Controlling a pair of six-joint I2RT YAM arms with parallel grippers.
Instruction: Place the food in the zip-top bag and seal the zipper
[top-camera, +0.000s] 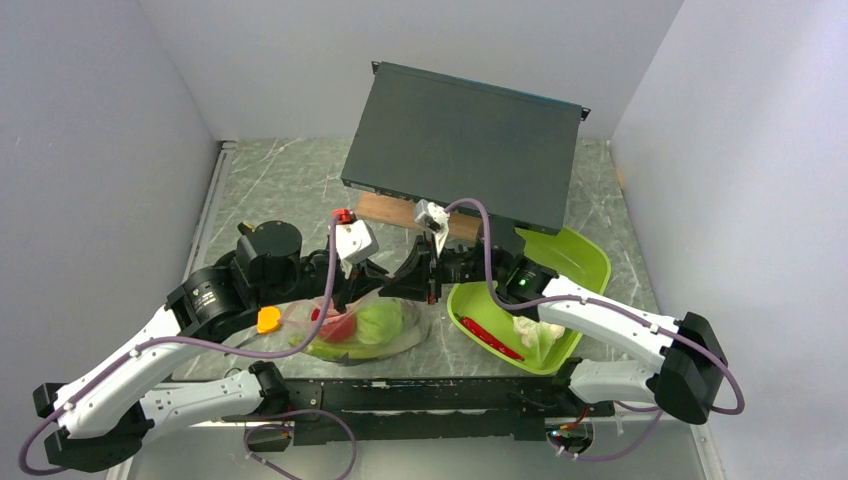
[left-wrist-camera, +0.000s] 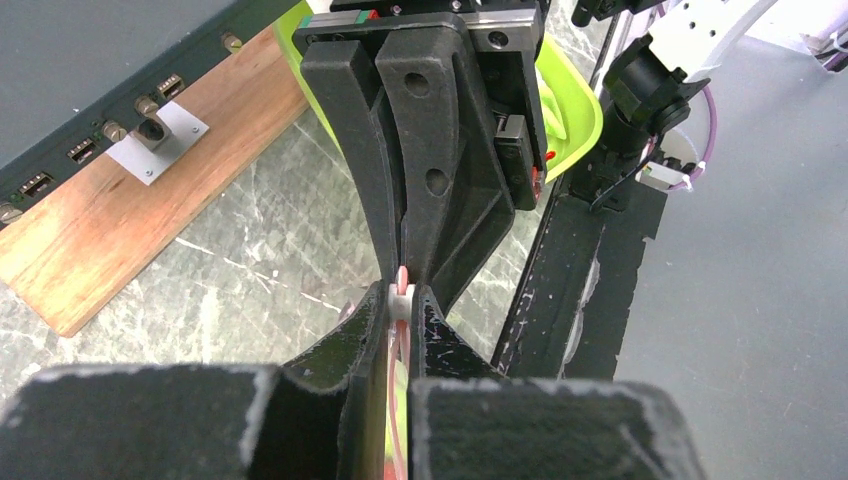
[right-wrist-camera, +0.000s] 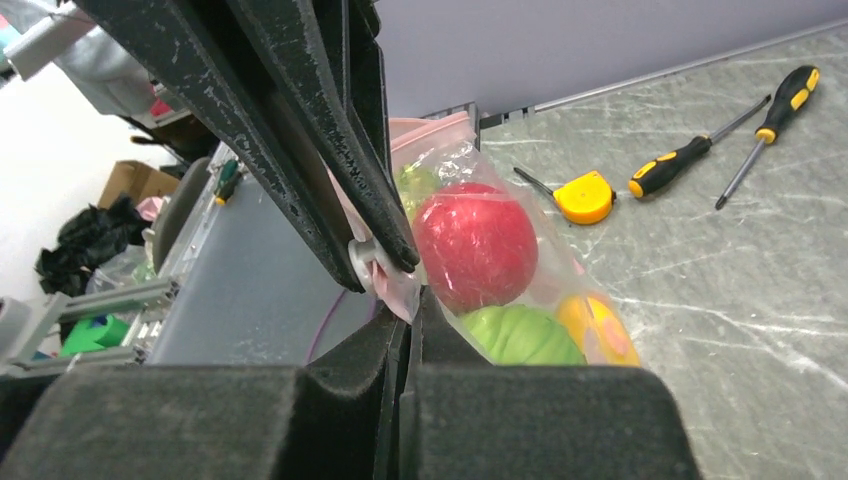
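Note:
The clear zip bag (right-wrist-camera: 452, 150) with a pink zipper edge holds a red round food (right-wrist-camera: 476, 246), a green ribbed one (right-wrist-camera: 525, 336) and a yellow one (right-wrist-camera: 598, 325). At the bag's mouth, my left gripper is shut on the white zipper slider (right-wrist-camera: 364, 264). Right beside it, my right gripper is shut, with the thin pink corner of the bag running between its tips. From the top view, both grippers meet above the bag, and their tips hide the slider. Whether the zipper is closed along its length cannot be told.
To the right, a green tray (top-camera: 598, 262) holds a red chili (top-camera: 490, 338) and a pale cauliflower (top-camera: 538, 332). A dark panel (top-camera: 465, 145) overhangs the back. Screwdrivers (right-wrist-camera: 672, 166) and a yellow tape measure (right-wrist-camera: 585, 198) lie left of the bag.

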